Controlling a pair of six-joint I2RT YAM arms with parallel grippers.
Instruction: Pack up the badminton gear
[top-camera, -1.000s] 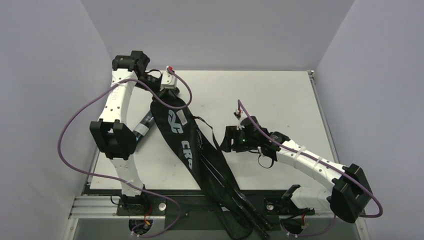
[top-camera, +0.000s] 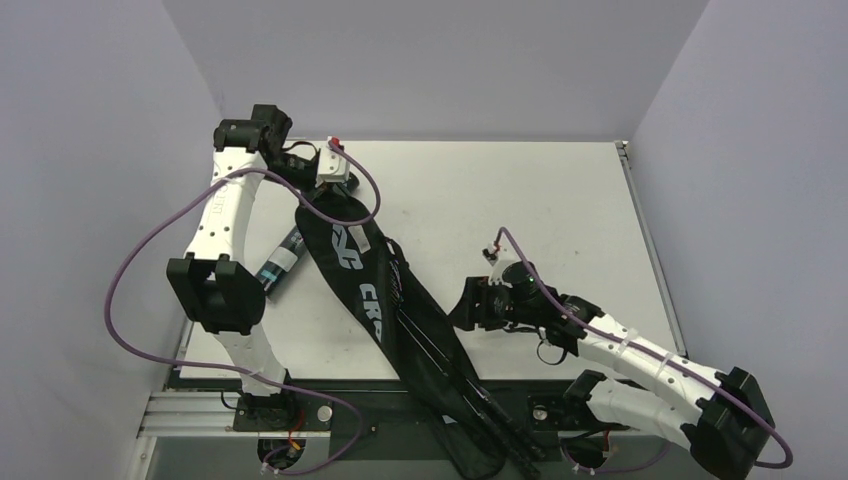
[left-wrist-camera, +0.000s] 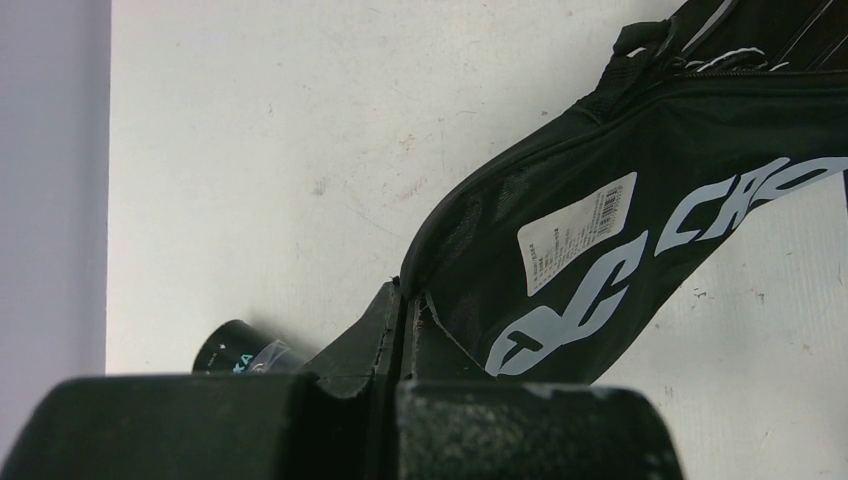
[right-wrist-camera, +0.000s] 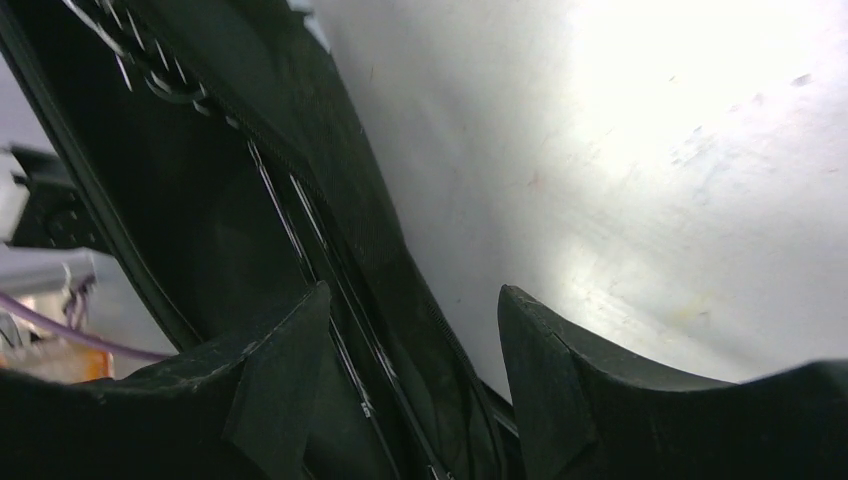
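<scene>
The long black racket bag (top-camera: 350, 270) lies slantwise over the white table, its lower end hanging past the front edge. Thin racket shafts (top-camera: 425, 345) show within its open side, and a zipper edge (right-wrist-camera: 255, 115) runs along the opening in the right wrist view. My left gripper is shut on the bag's rounded far end, pinching its dark fabric. Beside the bag's right edge, my right gripper (top-camera: 465, 318) is open; in its own wrist view the fingers (right-wrist-camera: 285, 380) stand wide apart, and the bag appears beyond them. A dark shuttlecock tube (top-camera: 278, 265) lies left of the bag, partly hidden.
The table (top-camera: 540, 190) is bare at the back right. Grey walls stand on both sides, and a dark rail (top-camera: 380, 412) runs along the front. Purple hoses (top-camera: 108, 310) loop from both arms.
The bag's strap, stretched toward my right gripper a second ago, now lies back along the bag. The right gripper has moved toward the front edge and slightly right. My left gripper shifted slightly left with the bag's end.
</scene>
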